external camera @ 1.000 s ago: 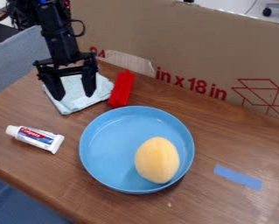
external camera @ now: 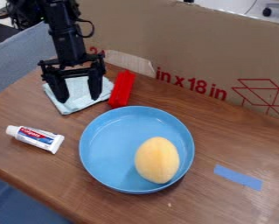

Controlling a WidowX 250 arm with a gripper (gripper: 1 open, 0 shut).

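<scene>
My black gripper (external camera: 79,90) is open over a folded pale cloth (external camera: 69,103) at the back left of the wooden table, its two fingers pointing down at or just above the cloth. I cannot tell whether they touch it. A red object (external camera: 122,88) lies just to the right of the cloth. In front is a blue plate (external camera: 108,150) with a yellow, egg-shaped object (external camera: 156,159) on its right part. A toothpaste tube (external camera: 35,137) lies left of the plate.
A cardboard wall (external camera: 209,57) bounds the back of the table. A strip of blue tape (external camera: 237,178) is on the right, where the tabletop is otherwise clear. A grey padded edge (external camera: 13,73) runs along the left.
The gripper has shifted slightly to the right over the cloth since a second ago. The objects on the table look unmoved.
</scene>
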